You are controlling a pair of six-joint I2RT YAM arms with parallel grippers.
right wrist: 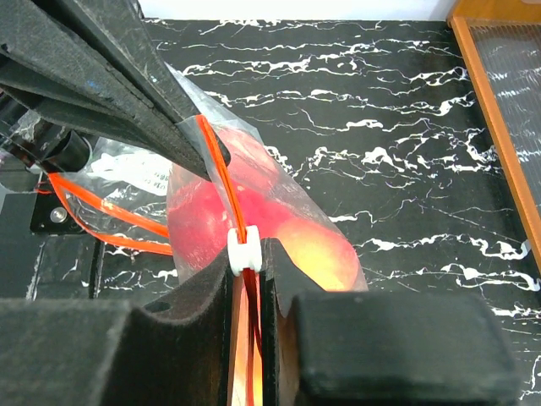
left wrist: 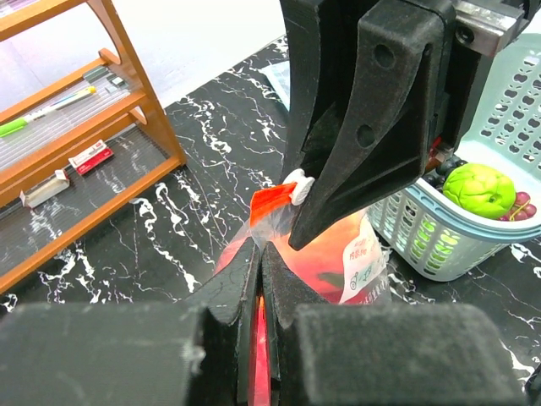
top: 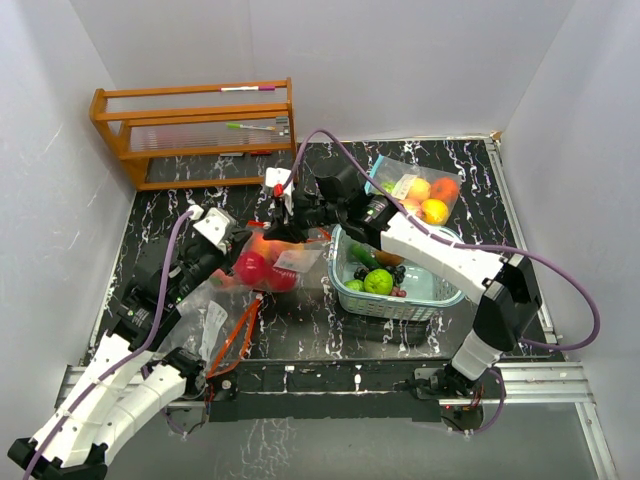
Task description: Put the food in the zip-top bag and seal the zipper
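Note:
A clear zip bag with red and orange fruit (top: 270,270) lies between my arms. Its orange zipper runs upright in the right wrist view, where my right gripper is shut on it at the white slider (right wrist: 244,249). My left gripper is shut at the bag's top edge; whether anything thin is between its fingertips is hard to tell. In the left wrist view the right fingers (left wrist: 355,144) are at the slider and orange zipper end, just beyond the left fingertips.
A green basket (top: 395,310) of produce stands right of the bag, with a filled bag (top: 425,195) behind it. A wooden rack (top: 190,180) is at the back left. Loose orange-edged bags (top: 230,340) lie at the front left.

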